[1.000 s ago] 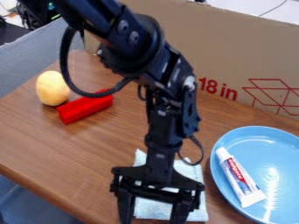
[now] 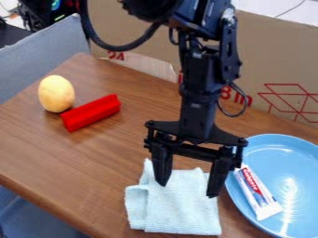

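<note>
My black gripper (image 2: 189, 178) hangs over a folded pale cloth (image 2: 168, 209) at the front middle of the wooden table, its two fingers apart and pointing down at the cloth's upper part. Whether the tips touch the cloth is hard to tell. To the right, a blue plate (image 2: 285, 163) holds a white toothpaste tube (image 2: 256, 192). A red bar-shaped block (image 2: 89, 112) and a yellow egg-like object (image 2: 56, 93) lie at the back left.
A cardboard panel (image 2: 280, 79) stands along the table's back. Bare wood (image 2: 87, 167) fills the left middle of the table, with a grey padded edge beyond its left side.
My gripper has risen and moved back from the front edge of the cloth to its upper part, uncovering more of the cloth. The objects on the table look unmoved.
</note>
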